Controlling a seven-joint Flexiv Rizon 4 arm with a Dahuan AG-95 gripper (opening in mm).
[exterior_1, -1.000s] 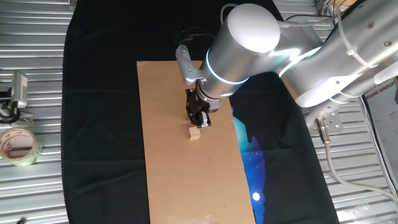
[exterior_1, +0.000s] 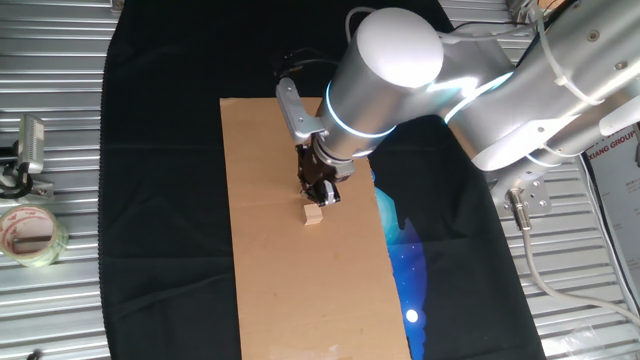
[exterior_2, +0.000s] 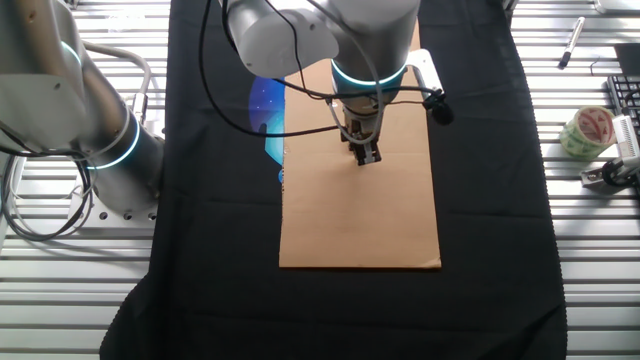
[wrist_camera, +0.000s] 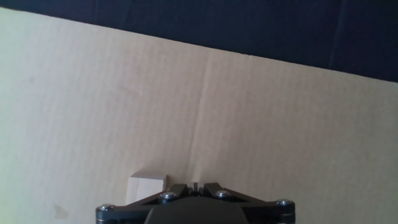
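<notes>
A small pale wooden block (exterior_1: 313, 215) rests on the brown cardboard sheet (exterior_1: 290, 275). My gripper (exterior_1: 330, 196) is low over the cardboard, right beside the block and on its upper right side in exterior view 1. In the wrist view the block (wrist_camera: 147, 186) shows left of my gripper, outside its fingers and partly covered by the left linkage. The fingertips meet at the centre, so the fingers are shut with nothing visible between them. From exterior view 2 the block is hidden behind the gripper (exterior_2: 367, 158).
Black cloth (exterior_1: 165, 220) surrounds the cardboard. A blue printed shape (exterior_1: 408, 270) sticks out along the cardboard's right edge. A tape roll (exterior_1: 33, 236) lies far left on the metal slats. The cardboard's lower half is clear.
Over the last second the arm has shifted slightly left in exterior view 1, with the gripper staying by the block. The block has not visibly moved.
</notes>
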